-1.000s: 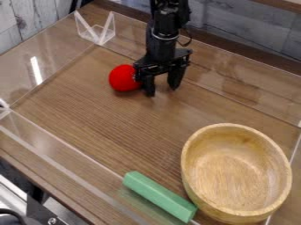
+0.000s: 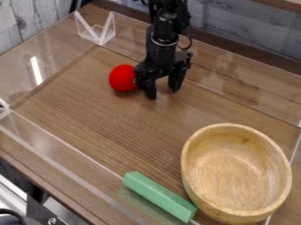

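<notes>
The black robot arm reaches down from the top centre to my gripper (image 2: pixel 160 77), low over the wooden table (image 2: pixel 106 149). A red round object (image 2: pixel 122 77) sits just left of the gripper, touching or nearly touching it. The fingers are dark and small, and they are open, with the red object beside them, not between them.
A large tan bowl (image 2: pixel 237 171) is at the lower right and a green block (image 2: pixel 159 195) lies at the bottom centre. A clear plastic item (image 2: pixel 97 29) stands at the upper left. The table's middle and left are otherwise clear.
The arm and gripper have shifted very slightly; the red object stays in nearly the same place.
</notes>
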